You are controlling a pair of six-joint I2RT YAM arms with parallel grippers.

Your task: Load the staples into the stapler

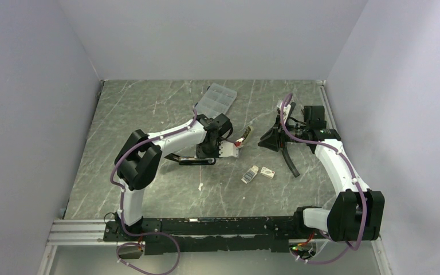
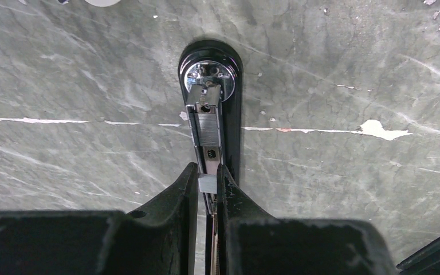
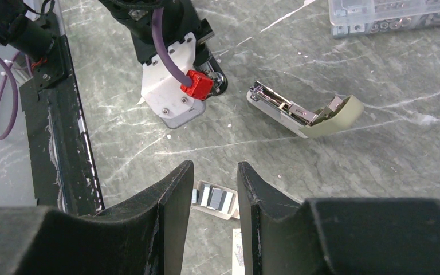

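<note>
In the left wrist view the black stapler (image 2: 235, 132) lies opened on the table, its metal staple channel (image 2: 212, 154) facing up. My left gripper is over that channel, shut on a small grey strip of staples (image 2: 208, 184) pinched between its fingertips. Whether the strip touches the channel I cannot tell. The top view shows the stapler (image 1: 197, 161) partly under the left arm. Over on the right, my right gripper stands apart from everything, fingers parted and nothing between them. Beneath it in that view sits an open box with grey staple strips (image 3: 216, 199).
A second, olive-grey stapler (image 3: 352, 112) lies opened near the middle. Beside the staple box is a small white box (image 1: 267, 172). At the back stands a clear compartment case (image 1: 216, 101). A dark bar (image 1: 290, 162) lies by the right arm. The front left of the table is mostly clear.
</note>
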